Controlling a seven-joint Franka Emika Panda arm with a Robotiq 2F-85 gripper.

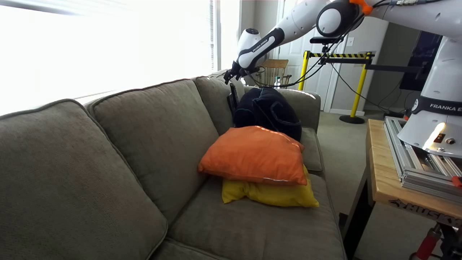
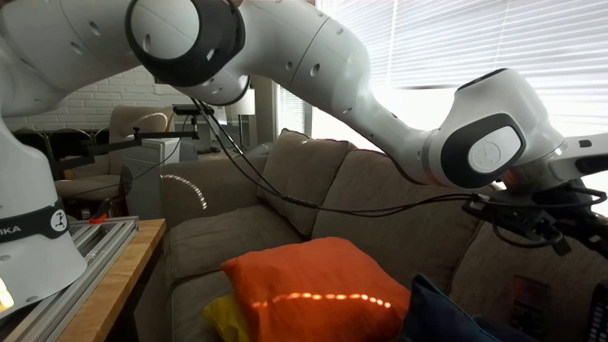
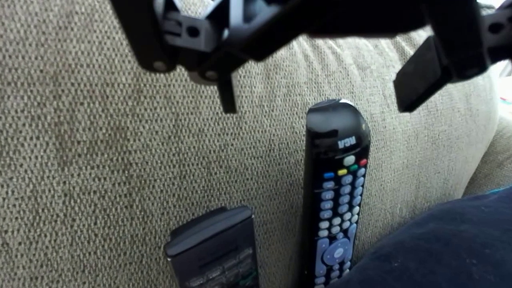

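Note:
In the wrist view my gripper is open, its fingers wide apart and nothing between them. Below the gap a black RCA remote leans upright against the couch back, its top end apart from both fingertips. Left of it and lower in that view stands a second, dark grey remote, cut off by the frame's bottom. A dark navy pillow covers the foot of the RCA remote. From exterior view 1, the gripper appears near the top of the couch back, over the remotes.
An orange pillow lies on a yellow pillow on the couch seat. The couch back cushions rise behind. My arm's base stands on a wooden bench in front. Seat room nearest exterior view 1 is clear.

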